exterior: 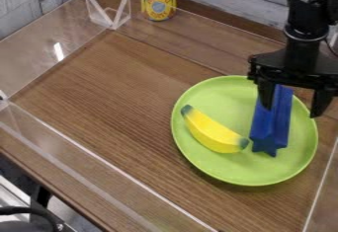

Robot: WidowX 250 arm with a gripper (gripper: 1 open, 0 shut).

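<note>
A black gripper (291, 83) is at the right of the camera view, its fingers spread open on either side of the upper part of a blue elongated block (271, 132), which lies on a green plate (205, 167). A yellow banana (211, 130) lies on the plate to the left of the block, apart from it.
A wooden table (99, 113) has wide clear space left of the plate. At the back stand a can with a yellow label (158, 4) and a small white object (111, 14). Dark cables show at the lower left corner.
</note>
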